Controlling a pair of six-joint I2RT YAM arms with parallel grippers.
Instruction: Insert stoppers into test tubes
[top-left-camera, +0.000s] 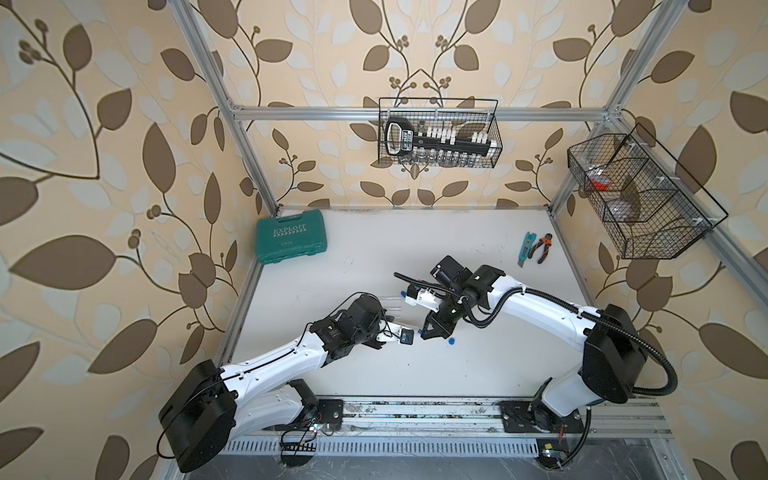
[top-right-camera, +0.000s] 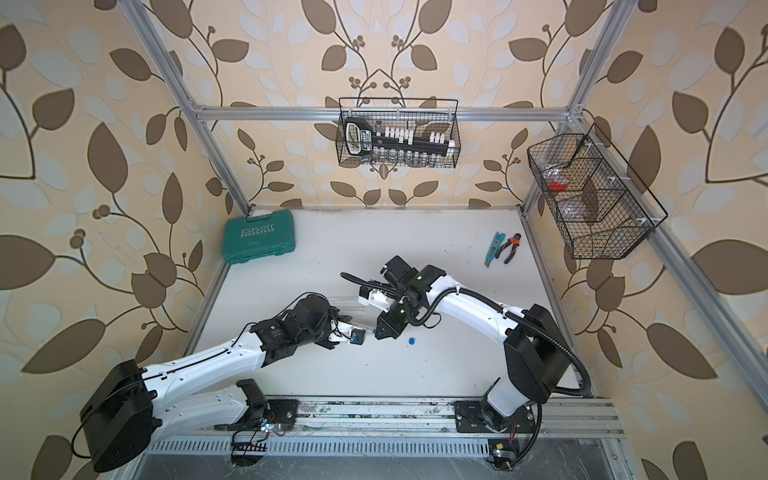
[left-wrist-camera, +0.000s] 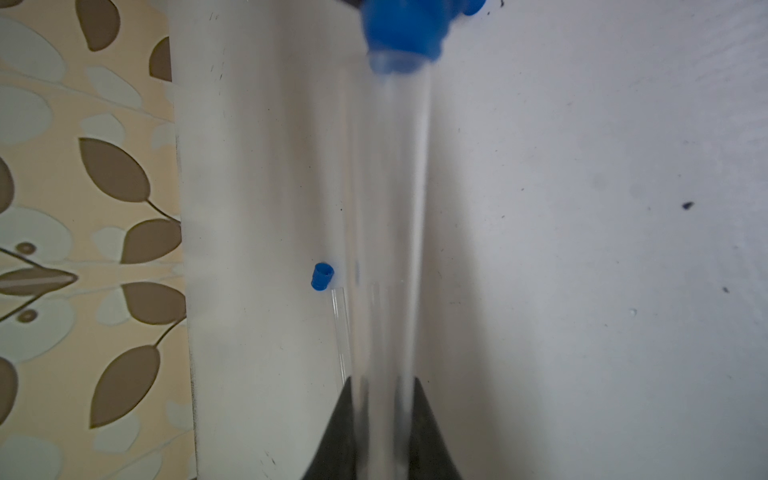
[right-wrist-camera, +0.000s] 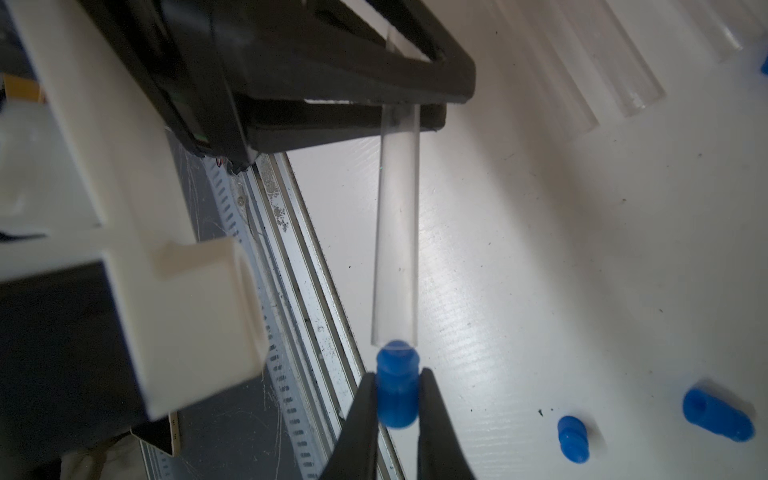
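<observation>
In the right wrist view my left gripper is shut on a clear test tube (right-wrist-camera: 397, 232). The same tube (left-wrist-camera: 384, 208) runs lengthwise through the left wrist view. A blue stopper (right-wrist-camera: 397, 388) sits at the tube's mouth, in line with it, its narrow end at or slightly inside the rim. The fingertips of my right gripper stand on either side of this stopper; whether they press on it cannot be told. Other clear tubes (right-wrist-camera: 612, 60) lie on the table. Loose blue stoppers (right-wrist-camera: 573, 438) lie there too, one of them on its side (right-wrist-camera: 717, 414).
A green case (top-left-camera: 291, 237) stands at the back left. A cutter (top-left-camera: 526, 249) and pliers (top-left-camera: 542, 248) lie at the back right. Wire baskets (top-left-camera: 438, 134) hang above the table. Both arms meet over the middle; the table's back centre is bare.
</observation>
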